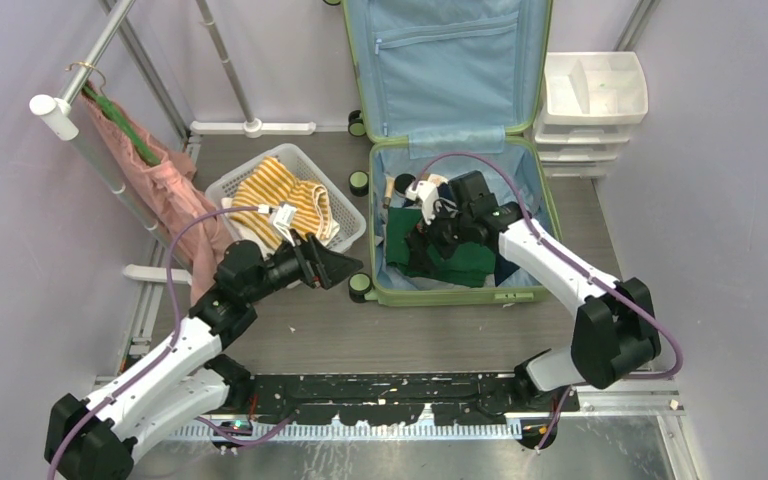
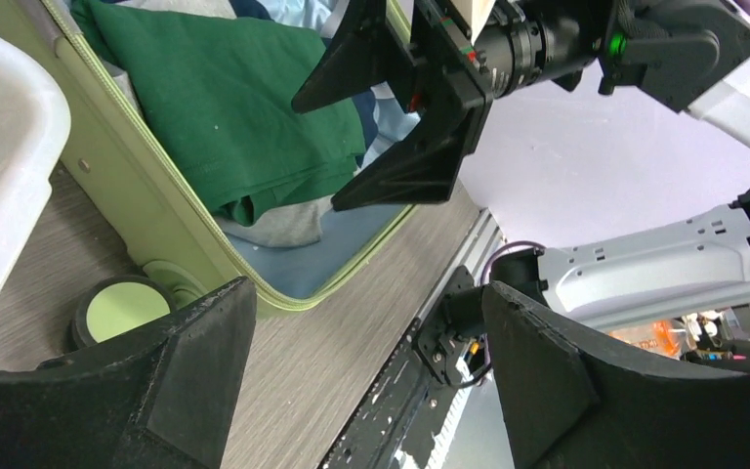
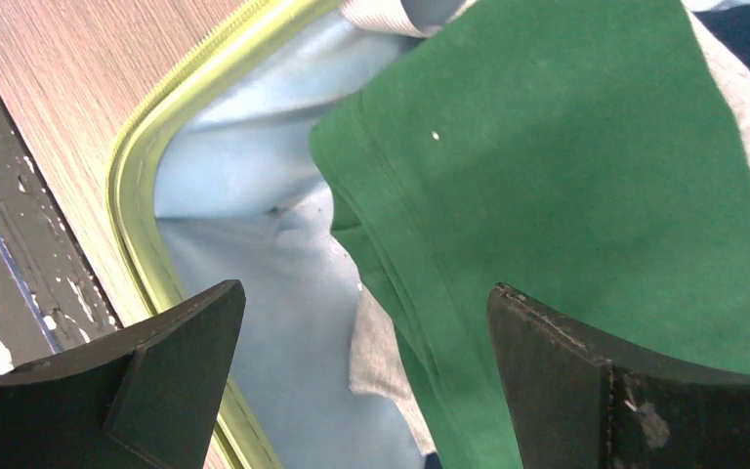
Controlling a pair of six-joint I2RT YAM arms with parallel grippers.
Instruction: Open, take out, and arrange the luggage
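An open green suitcase (image 1: pixel 526 293) holds a folded green garment (image 1: pixel 460 262), dark and grey cloth, and small items. My right gripper (image 1: pixel 420 250) hangs open over the green garment (image 3: pixel 547 176). My left gripper (image 1: pixel 325 265) is open between the laundry basket (image 1: pixel 350 225) and the suitcase, facing the suitcase side (image 2: pixel 127 186); nothing is between its fingers. The basket holds a yellow striped towel (image 1: pixel 280 195). A pink garment (image 1: pixel 160 190) hangs on a green hanger on the rack at the left.
A white drawer unit (image 1: pixel 590 90) stands at the back right. The suitcase lid (image 1: pixel 445 70) stands raised at the back. Clear floor (image 1: pixel 380 340) runs along the front, with walls on both sides.
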